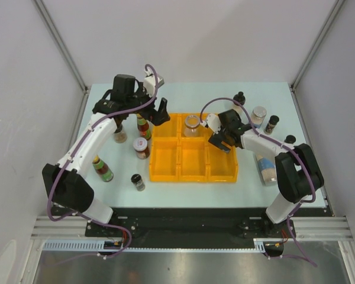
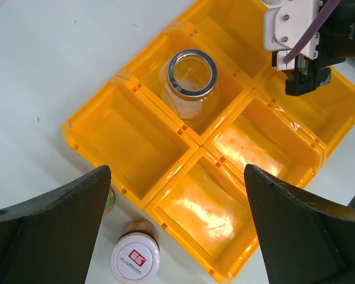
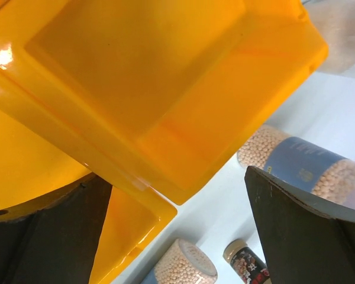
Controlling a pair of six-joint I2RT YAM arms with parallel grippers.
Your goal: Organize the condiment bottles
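Note:
A yellow six-compartment organizer [image 1: 178, 163] holds a glass jar with a metal lid [image 1: 191, 125] in its back middle compartment. My open left gripper [image 1: 154, 111] hangs above its back left, empty; in the left wrist view the compartments and a white-lidded jar [image 2: 134, 258] show below it. My open right gripper [image 1: 218, 144] is low at the organizer's right side, its fingertips close to the yellow plastic, which fills much of the right wrist view. Sauce bottles [image 1: 103, 168] and jars stand left of the organizer, including a small shaker [image 1: 138, 182].
On the right lie or stand a blue-labelled cylinder [image 1: 266, 170], a jar [image 1: 258, 117] and several dark-capped bottles [image 1: 271, 124]. The front middle of the table, before the organizer, is clear.

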